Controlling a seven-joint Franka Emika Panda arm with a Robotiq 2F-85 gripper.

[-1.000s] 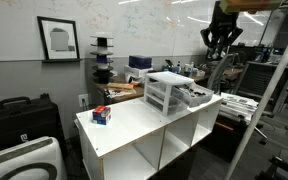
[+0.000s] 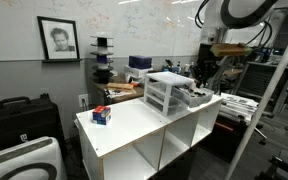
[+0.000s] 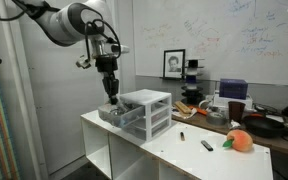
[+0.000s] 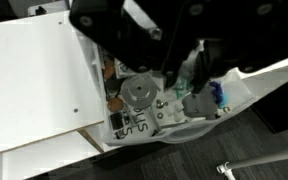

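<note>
My gripper [image 3: 114, 102] points down into the pulled-out clear drawer [image 3: 131, 119] of the small white drawer unit [image 3: 156, 106]. Seen from the wrist, the fingers are dark and blurred at the top, close together over the drawer's contents. They look shut, but whatever sits between them is too unclear to name. Inside the drawer lie a round grey disc [image 4: 138, 92], a grey piece [image 4: 198, 104], a blue item [image 4: 218, 93] and several small parts. The fingertips partly hide the contents behind them.
The drawer unit stands on a white-topped shelf [image 2: 124, 127]. On that top sit a red and blue box [image 2: 101, 115] and an orange fruit-like object [image 3: 238, 140], with a few small things such as markers between. A dark suitcase [image 2: 22, 121] is at the left; grey floor [image 4: 194, 160] lies beyond the drawer.
My arm has come down and to the left in exterior view 1, from high above the drawer to just at it. The drawer unit and the box have stayed put.
</note>
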